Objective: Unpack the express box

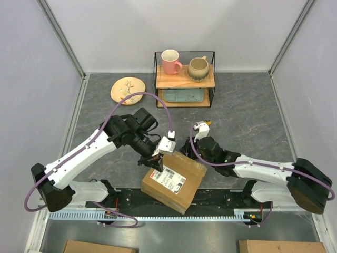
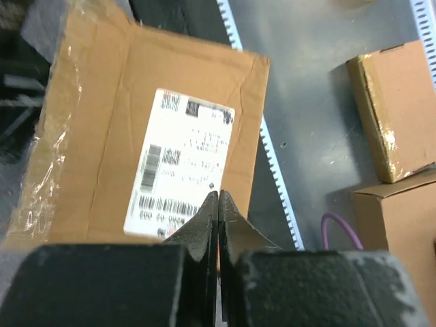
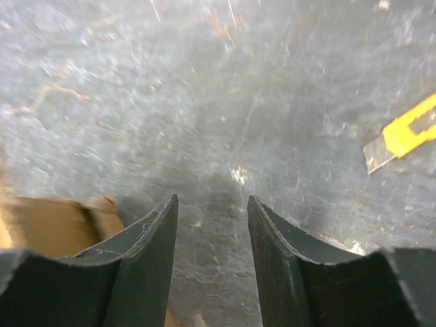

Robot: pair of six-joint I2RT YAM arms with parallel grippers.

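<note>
The cardboard express box (image 1: 184, 187) with a white shipping label (image 2: 178, 163) lies tilted at the table's front edge, label facing up. My left gripper is shut above the box, nothing showing between its fingertips. My right gripper is part open over bare table beside the box's cardboard edge (image 3: 51, 225), nothing between its fingers. A yellow box cutter (image 3: 409, 136) lies on the table right of that gripper.
A shelf (image 1: 184, 84) with two mugs and a tray stands at the back, a plate (image 1: 126, 90) to its left. More cardboard boxes (image 2: 395, 109) lie below the front edge. The back right tabletop is clear.
</note>
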